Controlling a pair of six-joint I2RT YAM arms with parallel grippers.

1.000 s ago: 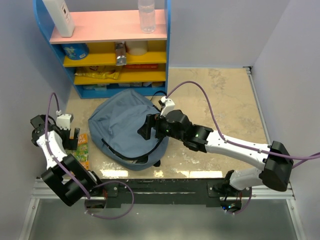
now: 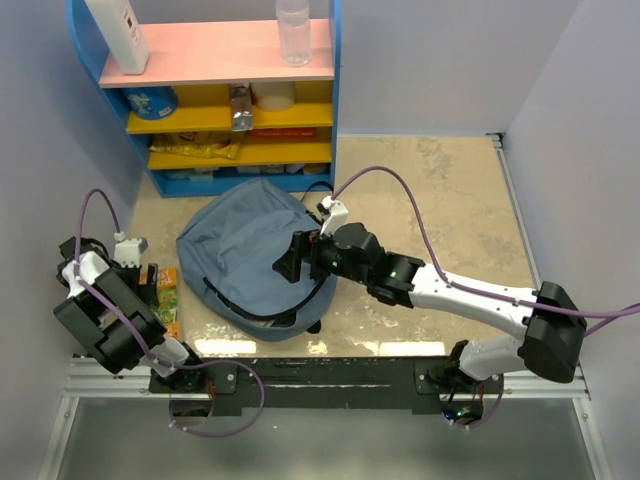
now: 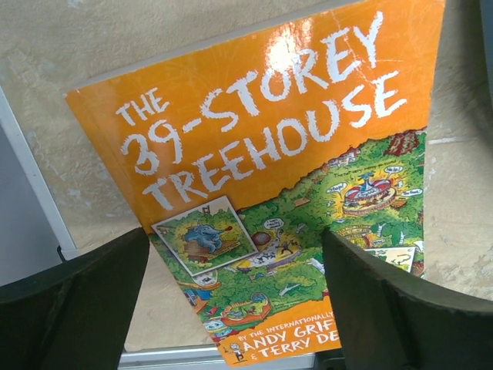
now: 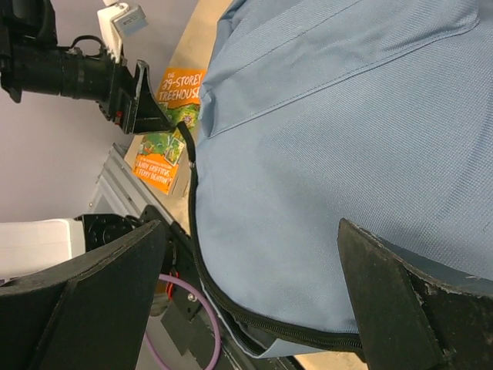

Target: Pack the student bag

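The orange and green book, "The 39-Storey Treehouse" (image 3: pixel 277 177), lies flat at the table's left end, partly under my left gripper (image 2: pixel 140 285). In the left wrist view that gripper's dark fingers (image 3: pixel 77 308) stand apart over the cover, nothing seen held. The blue-grey bag (image 2: pixel 250 250) lies in the middle, its dark zip along the front. My right gripper (image 2: pixel 300 255) hangs over the bag; in the right wrist view its fingers stand wide apart with only fabric seen between them.
A blue shelf unit (image 2: pixel 332 90) with bottles, packets and tubs stands at the back. The table's right part (image 2: pixel 440 190) is clear. Walls border both sides; the table's front edge runs below the book and bag.
The left arm's body has shifted left and up, and its gripper a little down, still at the book. The right arm and bag look unchanged.
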